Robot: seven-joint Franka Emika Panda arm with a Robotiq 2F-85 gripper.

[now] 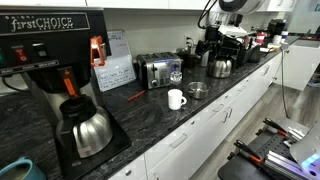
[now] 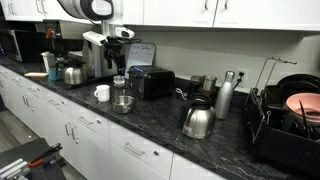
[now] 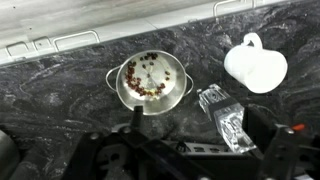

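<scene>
My gripper hangs open above the counter, its dark fingers spread apart with nothing between them. Beyond them in the wrist view sits a two-handled metal pot (image 3: 166,68) with small reddish-brown pieces on its bottom. A white mug (image 3: 256,65) stands to the pot's right, and a clear glass (image 3: 228,118) lies in view between pot and right finger. From the side, the gripper (image 2: 108,40) is well above the mug (image 2: 102,92), pot (image 2: 122,104) and glass (image 2: 118,82), touching none.
Against the wall stands a black toaster (image 1: 158,70). A coffee maker (image 1: 60,75) with a steel carafe (image 1: 88,130) fills the near end of the counter. A steel kettle (image 2: 198,117) and a black dish rack (image 2: 285,130) are farther along. The counter's front edge lies close to the pot.
</scene>
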